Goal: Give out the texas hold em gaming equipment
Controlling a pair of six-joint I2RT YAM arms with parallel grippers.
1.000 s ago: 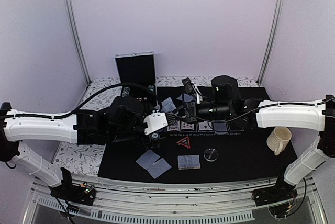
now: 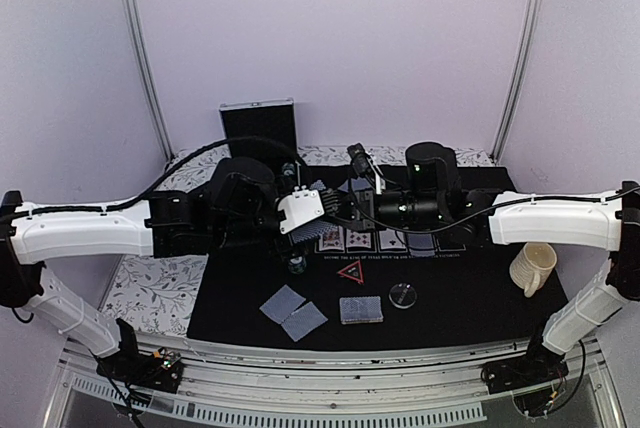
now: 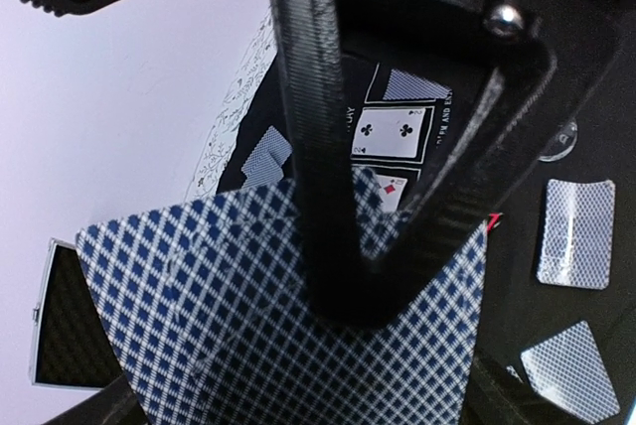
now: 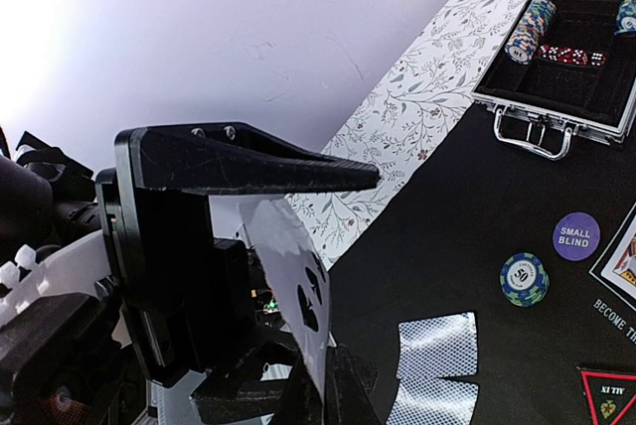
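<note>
A blue-checked playing card (image 3: 298,316) is pinched in my right gripper, whose finger lies over its back in the left wrist view. From the right wrist view, the card's white face (image 4: 288,266) shows black spades, slightly bowed. My left gripper stands part open around the card, one finger (image 4: 258,165) above it and the other below. Both grippers meet over the mat's middle in the top view. Two face-down cards (image 2: 293,313) lie at the front left, and a deck (image 2: 361,310) lies right of them.
The open chip case (image 4: 556,38) stands at the back left with chips and red dice. On the mat are a purple small-blind disc (image 4: 576,236), a 50 chip (image 4: 524,279), an all-in triangle (image 2: 351,271) and a clear disc (image 2: 402,295). A mug (image 2: 534,266) stands right.
My left gripper has moved up and slightly right, up to the card in the right gripper. The right arm has barely moved.
</note>
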